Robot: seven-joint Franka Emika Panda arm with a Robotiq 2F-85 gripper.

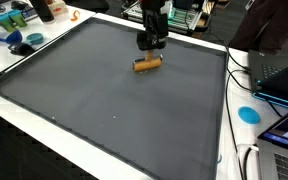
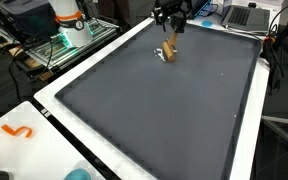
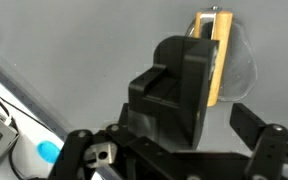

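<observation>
A short orange-tan wooden cylinder lies on the grey mat near its far edge. Just above it is my gripper, and a light wooden piece rises between the two. In the wrist view, my fingers stand wide apart at lower left and lower right. A black stepped block fills the space between and ahead of them; whether it touches either finger cannot be told. Beyond the block a wooden bar shows partly, over a clear round piece.
Most of the grey mat is bare. To its right are a blue disc, cables and laptops. Several tools and a blue bowl lie off its far left corner.
</observation>
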